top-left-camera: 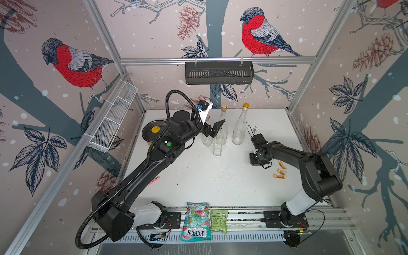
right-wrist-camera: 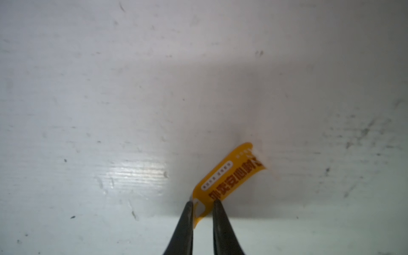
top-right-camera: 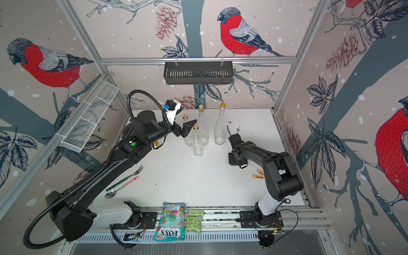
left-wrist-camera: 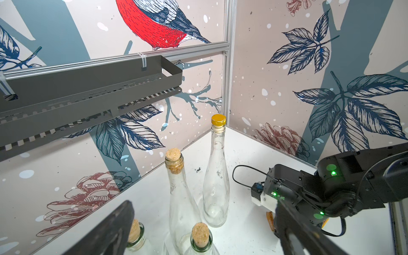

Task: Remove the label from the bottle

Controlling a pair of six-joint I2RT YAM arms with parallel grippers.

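Several glass bottles with corks stand at the back middle: a tall yellow-capped one [left-wrist-camera: 216,182], a tall corked one [left-wrist-camera: 180,199] and shorter ones with green rims [left-wrist-camera: 200,233]; I see no label on the tall ones. My left gripper [top-left-camera: 212,126] hangs open above the bottles, nothing between its fingers. My right gripper is low over the white table, fingertips slightly apart at the end of an orange printed label [right-wrist-camera: 229,174]. Whether the label is between them is unclear.
More orange scraps [top-left-camera: 279,176] lie at the table's right. A black pot [top-left-camera: 148,127] stands back left, cutlery [top-right-camera: 123,184] lies at left, snack bags [top-left-camera: 195,221] at the front edge. A grey rack [top-left-camera: 218,78] hangs at the back. The front middle is clear.
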